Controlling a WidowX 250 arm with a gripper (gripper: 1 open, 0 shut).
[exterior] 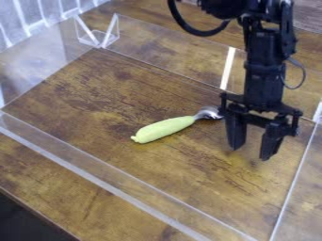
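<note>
A spoon with a pale green handle (161, 129) lies on the wooden board, near the centre, with its metal bowl (209, 113) at its upper right end. My black gripper (254, 141) hangs down to the right of the spoon, its fingers spread apart and low over the board, with nothing seen between them.
Clear plastic walls border the work area on the wooden board (88, 94). A small clear bracket (96, 33) stands at the back left. The board left of and in front of the spoon is bare.
</note>
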